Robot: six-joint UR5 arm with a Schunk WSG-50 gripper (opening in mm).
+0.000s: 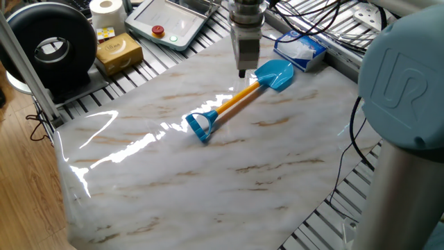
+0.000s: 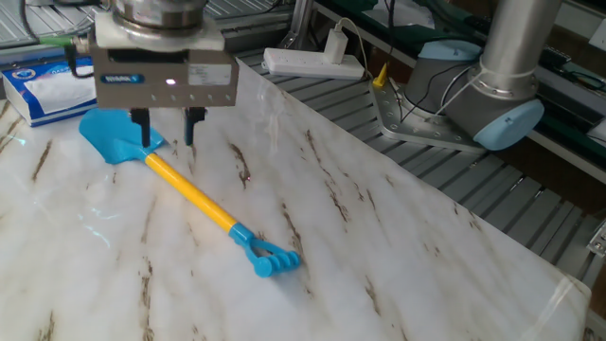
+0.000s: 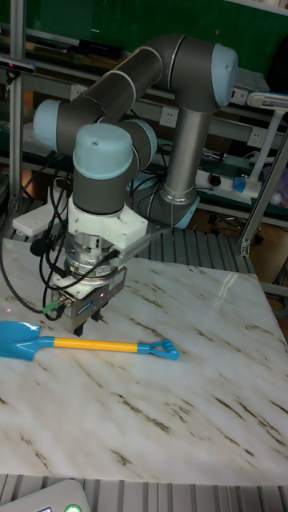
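Observation:
A toy shovel with a blue blade, a yellow shaft (image 1: 237,98) and a blue handle lies flat on the marble-patterned table sheet. In exterior view 2 its shaft (image 2: 192,192) runs from the blade at the back left toward the handle in the middle. Above the blade end hangs my gripper (image 2: 169,144), pointing down, its two dark fingers apart with nothing between them. From exterior view 3 the gripper (image 3: 90,328) is seen just over and behind the shovel's shaft (image 3: 95,345). Exterior view 1 sees the fingers edge-on, so their gap is hidden there.
A blue-and-white tissue pack (image 1: 300,50) lies close behind the blade. Along the back left stand a yellow-brown box (image 1: 119,53), a teach pendant (image 1: 170,24) with a red button and a black ring-shaped object (image 1: 78,43). The front of the sheet (image 1: 173,201) is clear.

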